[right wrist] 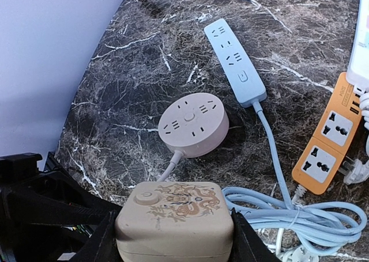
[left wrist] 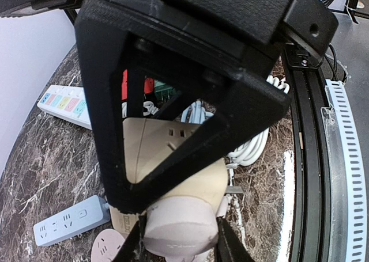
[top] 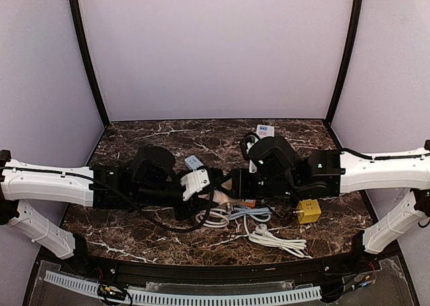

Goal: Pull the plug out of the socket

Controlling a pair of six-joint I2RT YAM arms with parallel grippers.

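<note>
The pale pinkish plug (left wrist: 181,226) is low in the left wrist view, with my left gripper shut on it from both sides. Right behind it is the beige socket (left wrist: 199,182), which shows a few slots on its face. My right gripper is shut on this socket, whose top carries a brown dragon pattern in the right wrist view. Plug and socket overlap in the left wrist view; whether the prongs sit inside is hidden. A flat metal piece (left wrist: 234,190) juts out beside the socket. Both grippers meet above the middle of the table.
On the marble table lie a round pink power strip (right wrist: 193,124), a blue strip (right wrist: 236,63) and an orange strip (right wrist: 327,135). Coiled cables (top: 272,241) lie at front, and a yellow cube socket (top: 308,211) stands at right. The back left is mostly clear.
</note>
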